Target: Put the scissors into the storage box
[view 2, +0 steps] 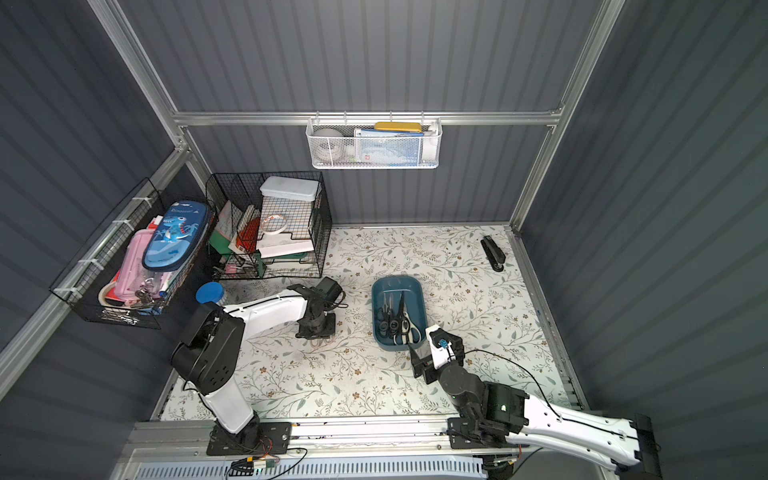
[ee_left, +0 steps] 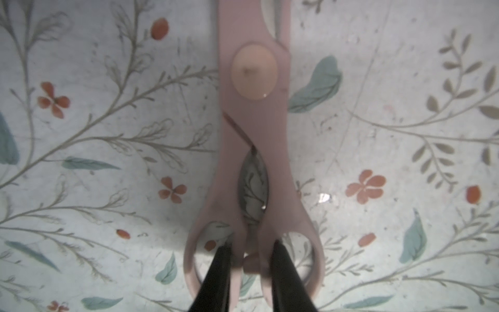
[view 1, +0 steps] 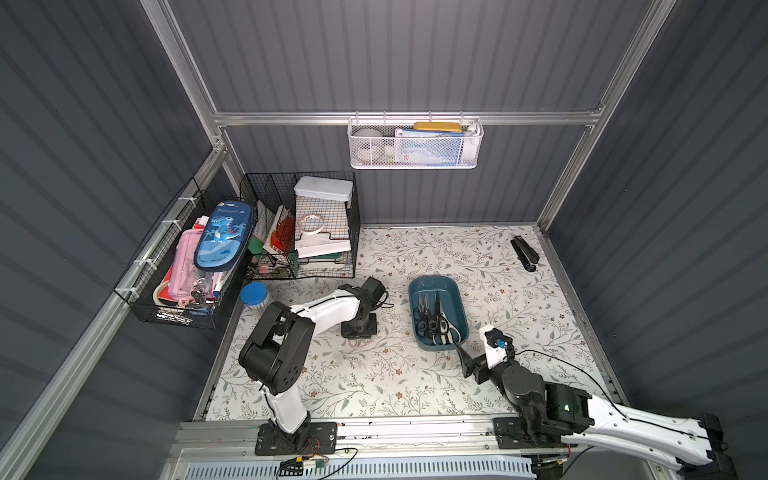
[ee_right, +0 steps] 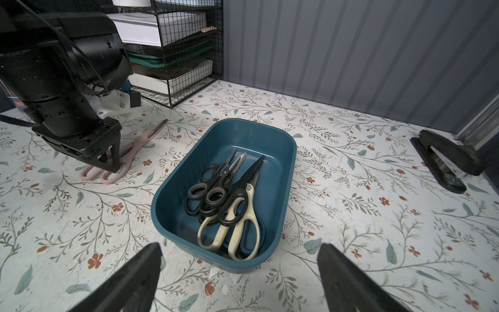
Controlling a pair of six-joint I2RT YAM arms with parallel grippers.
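Note:
Pink scissors lie on the floral table, left of the blue storage box, which holds several black and cream scissors. My left gripper is low over the scissors' handles, its fingertips at the inner sides of the two finger loops, part open; whether it grips them is unclear. My right gripper stands open just in front of the box, nothing between its fingers.
A black stapler lies at the back right. Wire baskets fill the back left, with a blue-lidded container beside them. The table's back middle is clear.

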